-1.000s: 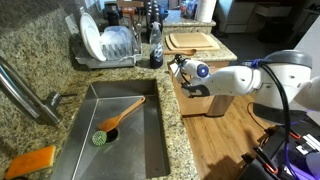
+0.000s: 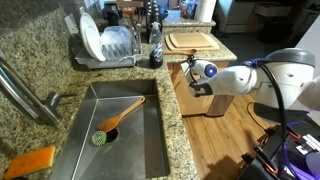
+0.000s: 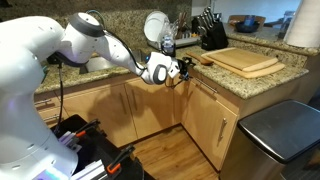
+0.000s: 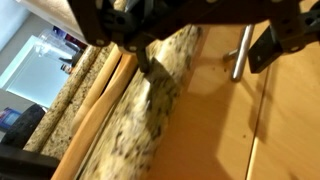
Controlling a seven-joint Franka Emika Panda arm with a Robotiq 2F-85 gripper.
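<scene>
My gripper (image 2: 189, 64) is at the front edge of the counter (image 2: 178, 119), close to the cabinet fronts (image 3: 205, 110). In the wrist view the gripper stands open. A slim metal handle (image 4: 243, 52) shows between its fingers, nearer the right one, on a wooden front; whether anything touches it I cannot tell. The left finger (image 4: 128, 28) overlaps the speckled counter edge in that view. Contact there is unclear.
Wooden cutting boards (image 3: 238, 61) lie on the counter just behind the gripper. A dark bottle (image 2: 156, 46) and a dish rack with plates (image 2: 112, 42) stand nearby. The sink (image 2: 118, 160) holds a wooden-handled brush (image 2: 120, 115). Open floor (image 3: 160, 155) lies before the cabinets.
Over the last second my gripper and forearm have shifted right along the counter edge in exterior view 1, away from the bottle. The items on the counter and in the sink have stayed put.
</scene>
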